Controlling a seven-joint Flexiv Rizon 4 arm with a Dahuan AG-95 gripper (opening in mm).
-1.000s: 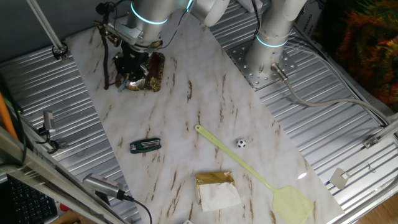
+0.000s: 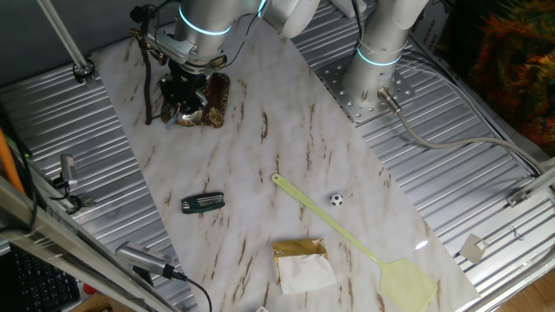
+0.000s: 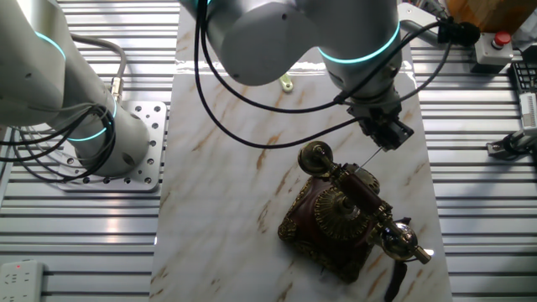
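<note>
An old-style dark red and brass telephone (image 3: pixel 323 226) sits at one end of the marbled table. Its handset (image 3: pixel 361 193) lies slantwise across the top in exterior view 2. In exterior view 1 my gripper (image 2: pixel 178 111) is low over the telephone (image 2: pixel 215 100) and covers much of it. Dark gripper parts overlap the phone there, so the fingers' spacing and any contact are unclear. From the other side, the arm's dark wrist end (image 3: pixel 386 127) shows just beyond the handset, and the fingers cannot be made out.
Farther along the table (image 2: pixel 251 165) lie a green multi-tool (image 2: pixel 203 203), a small black-and-white ball (image 2: pixel 336 199), a yellow-green fly swatter (image 2: pixel 334 227) and a gold-and-white packet (image 2: pixel 303 267). Bare tabletop separates them from the phone. A dark cord (image 2: pixel 146 87) runs beside the phone.
Over the last second the arm has shifted very slightly left and down in exterior view 1. The telephone and the other table objects look unmoved.
</note>
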